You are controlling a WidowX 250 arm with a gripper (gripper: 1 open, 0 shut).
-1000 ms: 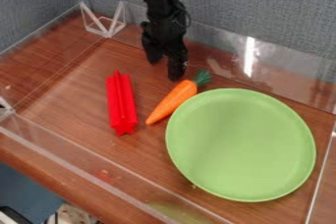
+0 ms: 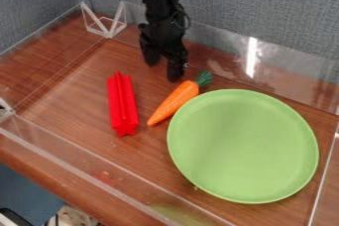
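My black gripper [image 2: 163, 63] hangs open near the back of the wooden surface, fingers pointing down, with nothing seen between them. In front of it and a little to the right lies an orange toy carrot [image 2: 177, 100] with a green top. A red bundle of long pieces [image 2: 122, 103] lies left of the carrot, apart from it. A large flat green plate [image 2: 243, 146] fills the front right, just beside the carrot.
Grey padded walls [image 2: 265, 32] and a clear strip border the back. A white wire frame [image 2: 103, 22] stands at the back left corner. The wooden surface [image 2: 73, 81] has free room at the left.
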